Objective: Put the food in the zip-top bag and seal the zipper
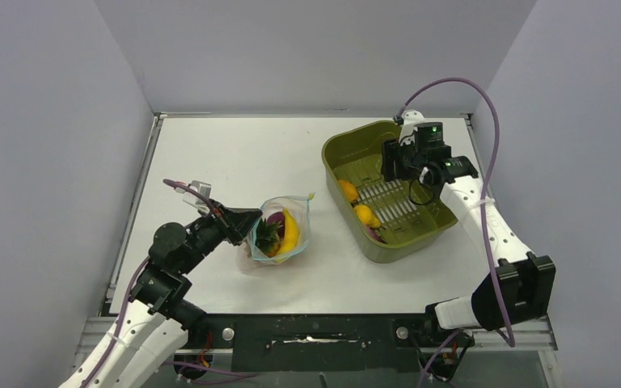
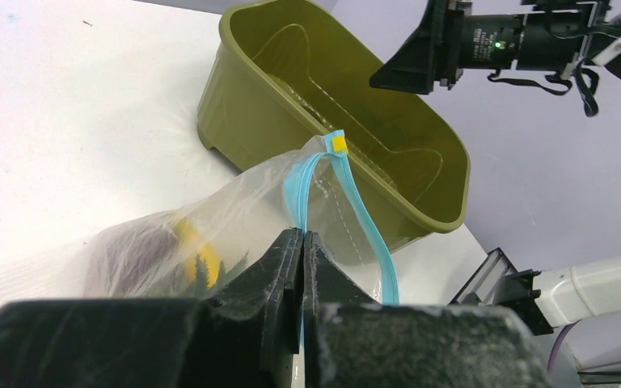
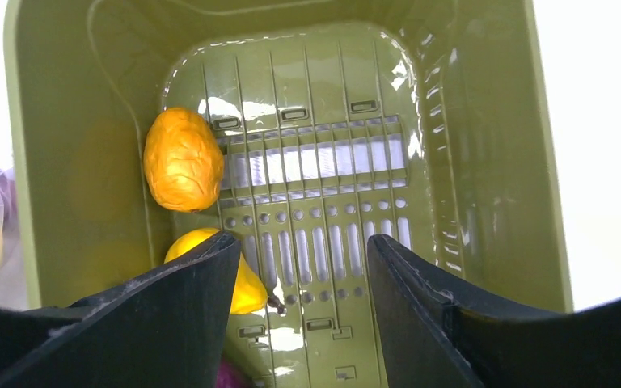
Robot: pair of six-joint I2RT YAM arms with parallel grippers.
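Observation:
A clear zip top bag (image 1: 304, 233) with a blue zip edge stands open on the table, holding a yellow banana-like food (image 1: 289, 233), a purple food (image 1: 276, 219) and a green leafy one (image 1: 267, 237). My left gripper is shut on the bag's blue-edged rim. Over the green bin, my right gripper hangs with its fingers apart and nothing between them. Inside the bin lie an orange food (image 3: 183, 159), a yellow food (image 3: 247, 287) partly behind a finger, and a purple piece (image 3: 230, 375) mostly hidden.
The olive green bin (image 1: 342, 217) has high walls around the right gripper. Bare table (image 1: 218, 153) lies behind and left of the bag. Grey walls bound the sides and back.

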